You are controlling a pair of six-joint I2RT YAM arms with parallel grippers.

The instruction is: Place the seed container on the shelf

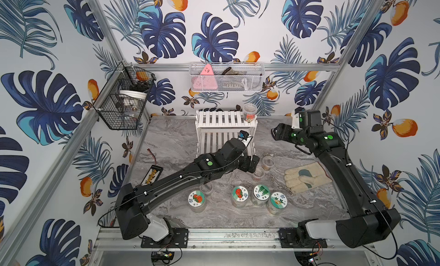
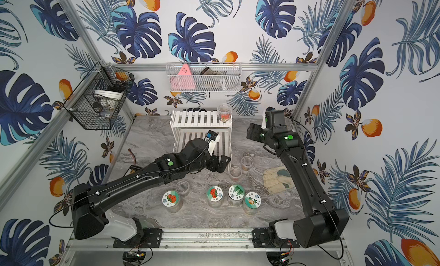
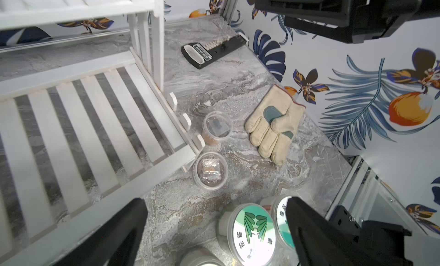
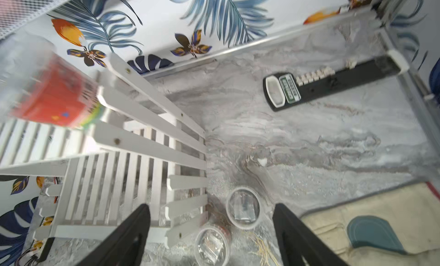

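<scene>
A clear container with a red-orange label [image 1: 249,112] stands on the right end of the white shelf's top tier [image 1: 215,120]. To its right and a little lower, my right gripper [image 1: 279,132] is held apart from it; in the right wrist view nothing shows between its fingers. My left gripper [image 1: 247,163] is open and empty, over the front right of the lower tier. Two small clear containers [image 3: 210,170] stand on the table right of the shelf. Jars with illustrated lids [image 1: 260,192] stand along the front.
A single glove lies at the right, a black tool [image 4: 332,82] at the back right. A mesh basket [image 1: 226,85] hangs on the back wall, a black wire basket [image 1: 114,112] on the left. Another clear container [image 1: 206,188] stands near the front left.
</scene>
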